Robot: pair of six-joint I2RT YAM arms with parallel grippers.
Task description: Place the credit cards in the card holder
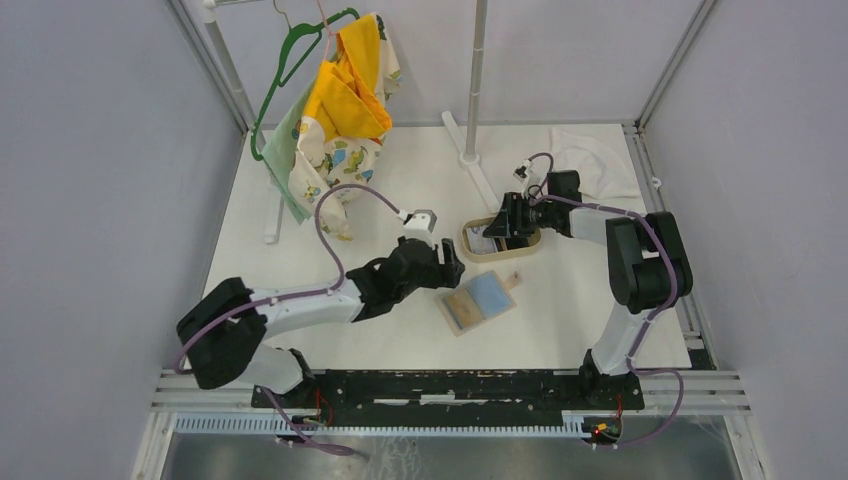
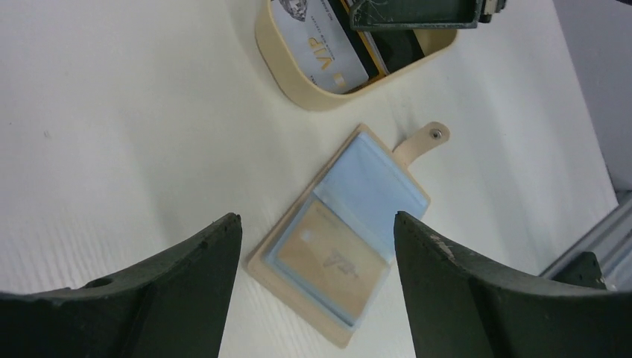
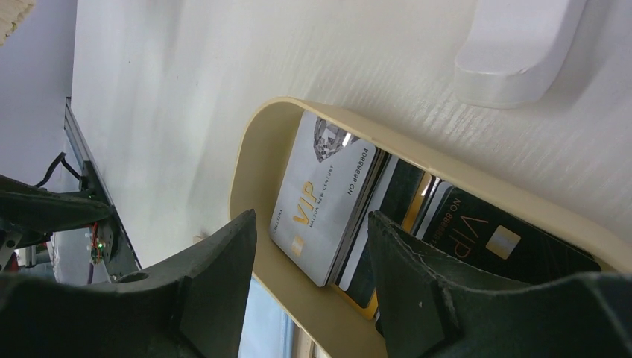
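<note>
Inside the beige tray, silver VIP cards (image 3: 320, 198) lean in a stack against the left end, with black VIP cards (image 3: 507, 235) to their right. My right gripper hangs over the tray, its fingers parted around the space above the silver cards; nothing shows gripped. The card holder (image 2: 339, 224), tan with blue inner panels and a strap, lies spread on the table in front of the tray. My left gripper is above and short of the card holder, fingers apart and empty. In the top view, the left gripper (image 1: 450, 270) is close to the tray's lower left corner.
The tray (image 3: 250, 164) has a raised rim around the cards. A white stand foot (image 3: 514, 52) lies just behind it. Cloths on a green hanger (image 1: 345, 100) hang at the back left, and a white cloth (image 1: 595, 165) lies at the back right.
</note>
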